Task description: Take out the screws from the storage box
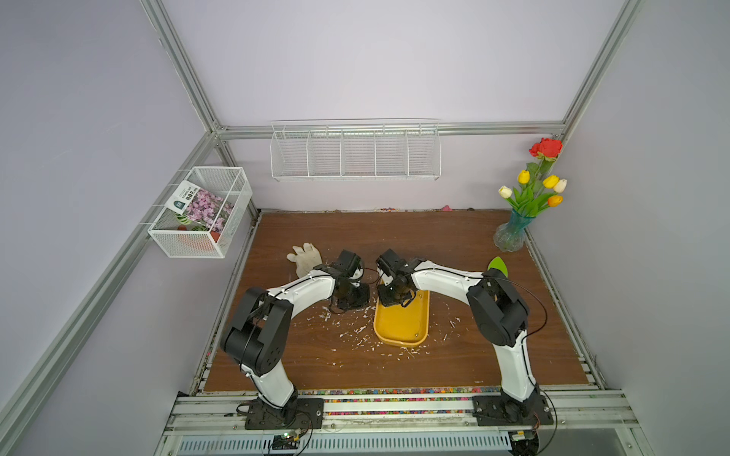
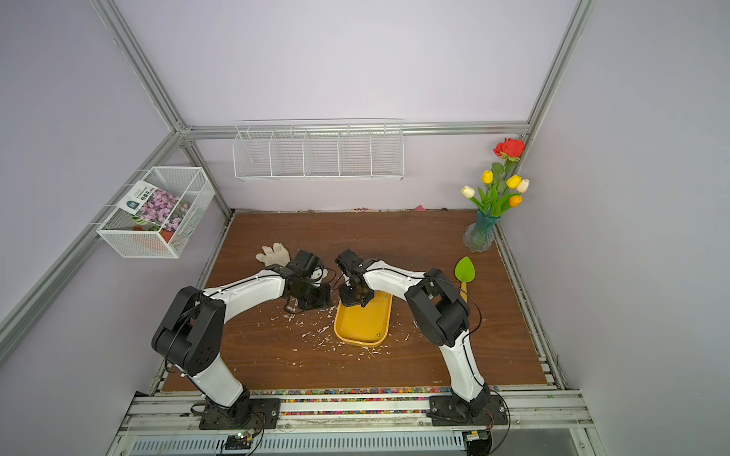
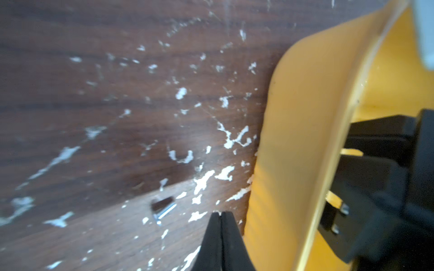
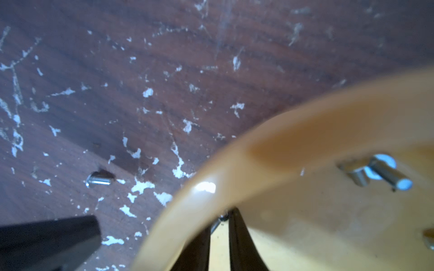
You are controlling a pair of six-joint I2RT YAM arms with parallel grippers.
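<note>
The yellow storage box (image 1: 403, 326) sits on the table, its left wall between the two grippers. Inside it, in the right wrist view, two silver screws (image 4: 391, 174) rest together at the right, and another (image 4: 429, 238) shows at the edge. My right gripper reaches into the box beside the wall, fingers slightly apart; a small screw (image 4: 216, 225) is at the fingertips, partly hidden. Outside the box, my left gripper points at the table beside the wall, shut, with nothing clearly visible between its fingers. One screw (image 3: 164, 210) lies on the table left of the box.
Pale scratches and chips cover the table around the box. A white glove (image 1: 305, 257) lies behind the left arm. A glass vase (image 1: 511, 233) with flowers stands at the back right, near a green leaf-shaped tool (image 2: 464, 269). The back of the table is mostly clear.
</note>
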